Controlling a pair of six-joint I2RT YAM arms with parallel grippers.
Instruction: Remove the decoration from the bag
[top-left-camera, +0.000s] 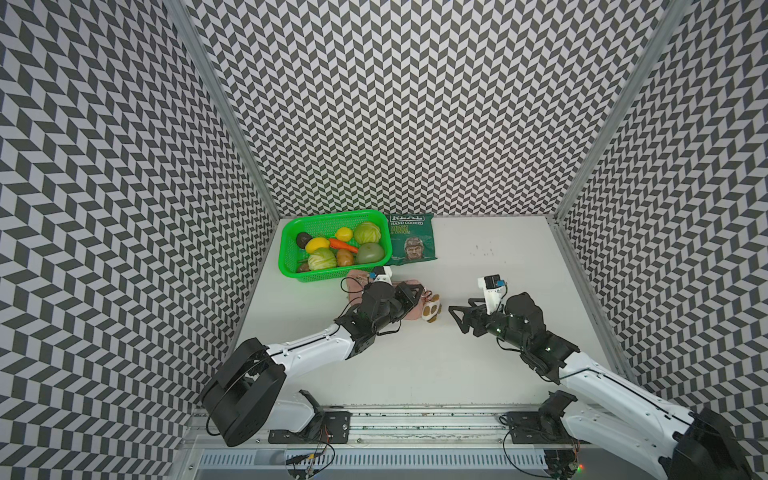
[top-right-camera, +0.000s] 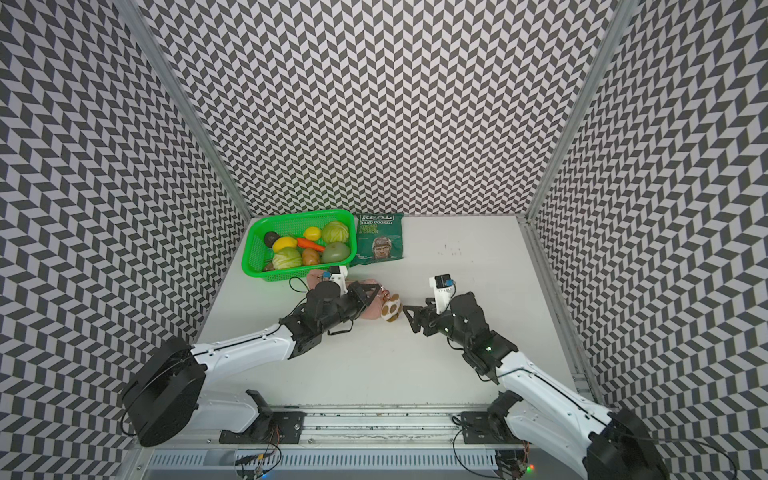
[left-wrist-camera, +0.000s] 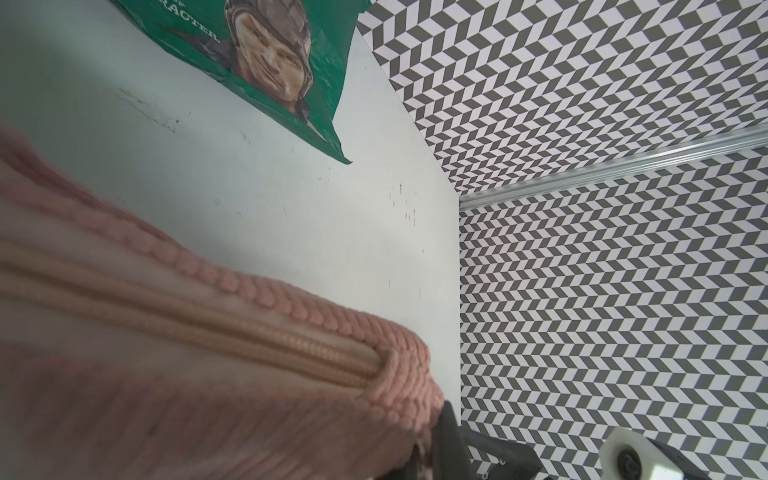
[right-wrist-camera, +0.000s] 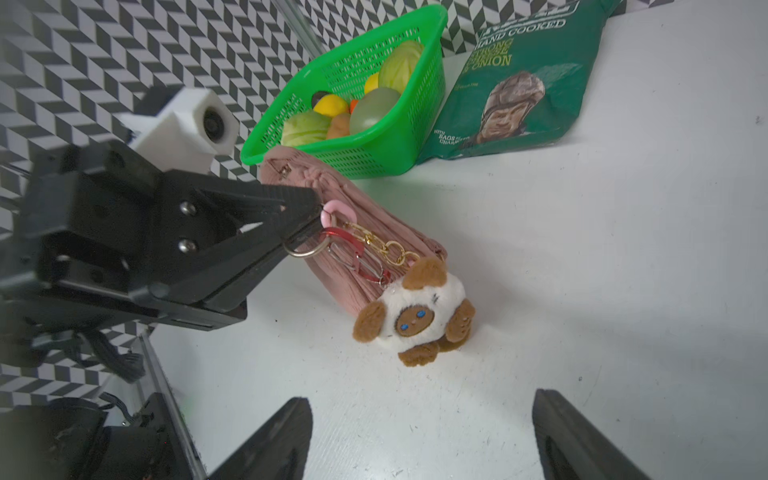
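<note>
The pink corduroy bag lies behind my left gripper, its zip showing in the left wrist view. The decoration, a white and brown plush toy (right-wrist-camera: 420, 312), sits at the bag's near end. A gold chain (right-wrist-camera: 376, 240), a pink clasp (right-wrist-camera: 340, 211) and a red clasp (right-wrist-camera: 344, 237) lie between them. My left gripper is shut at these fittings; a metal ring (right-wrist-camera: 308, 253) touches its tips, and whether it is pinched cannot be told. My right gripper (top-left-camera: 457, 319) stands open and empty, a short way right of the plush.
A green basket (top-left-camera: 285, 257) of fruit and vegetables stands behind the bag. Beside it lies a green crisp packet (top-left-camera: 412, 232). Table surface (top-left-camera: 496, 248) is clear at the right and in front.
</note>
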